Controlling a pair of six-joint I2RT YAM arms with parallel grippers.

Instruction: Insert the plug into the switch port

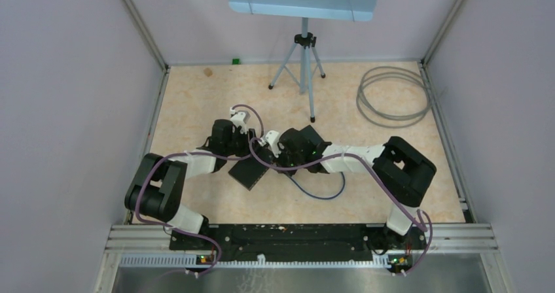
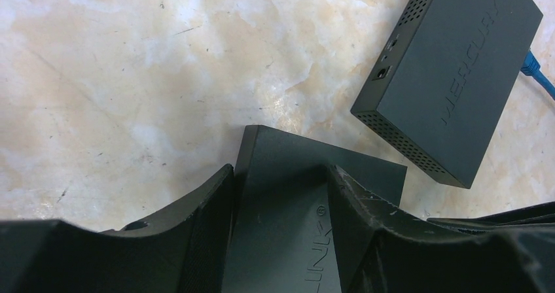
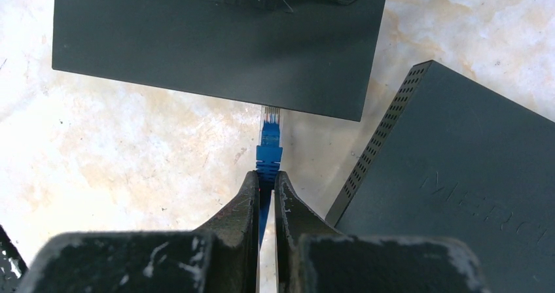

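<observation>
In the left wrist view the black switch (image 2: 288, 155) lies between the fingers of my left gripper, which is shut on it. The right wrist view shows the blue plug (image 3: 268, 155) pinched near its back by my right gripper. Its clear front end meets the edge of that switch (image 3: 216, 64); how deep it sits in a port, I cannot tell, since the port face is hidden from above. From the top view, the switch (image 1: 248, 173) is held tilted in my left gripper, with both grippers close together over it.
A second dark box marked MERCURY (image 2: 471, 64) lies right beside the switch, with a blue cable (image 2: 540, 77) at its far side. That cable (image 1: 321, 197) loops over the table below the right arm. A tripod stand (image 1: 306, 64) and a grey coiled hose (image 1: 393, 116) stand farther back.
</observation>
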